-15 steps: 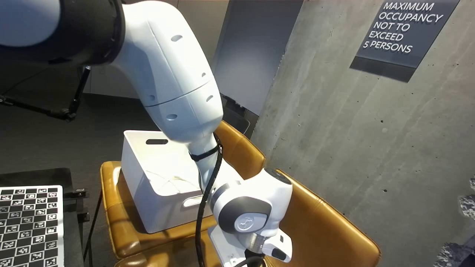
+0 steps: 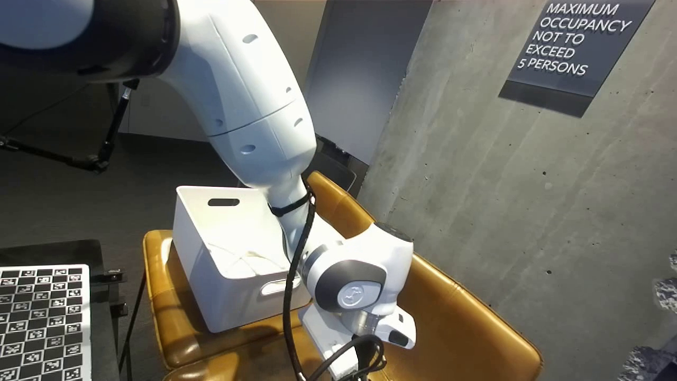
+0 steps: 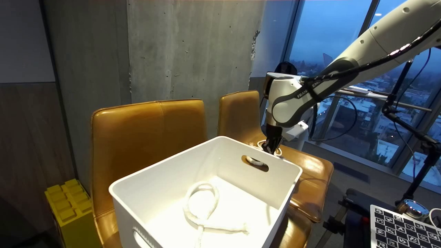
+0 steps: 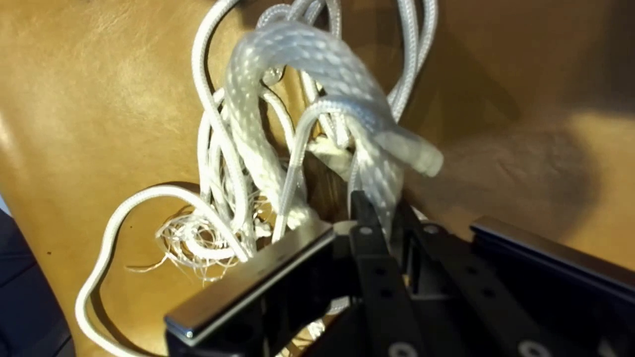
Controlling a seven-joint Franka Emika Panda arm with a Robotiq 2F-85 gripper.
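In the wrist view, my gripper is shut on a thick white braided rope [image 4: 297, 47], pinching one section between its narrow black fingers. The rope arches in a loop beyond the fingertips, with a blunt end sticking out to the right. Thinner white cords [image 4: 220, 131] lie tangled around and beneath it, one draped across the thick rope, with a frayed clump [image 4: 199, 241] at the left. From the second exterior side, the gripper [image 3: 270, 148] is low over the far chair, partly behind the bin's rim.
A white bin [image 3: 173, 155] stands on the neighbouring tan chair, with a looped white rope [image 3: 225, 226] on its floor. Its wall stands close beside the gripper. Chair backs [image 3: 149, 136] rise behind. A patterned board [image 2: 44, 317] lies on a dark table.
My arm's wrist and hand have risen a little in the first exterior view. The bin has stayed where it was.
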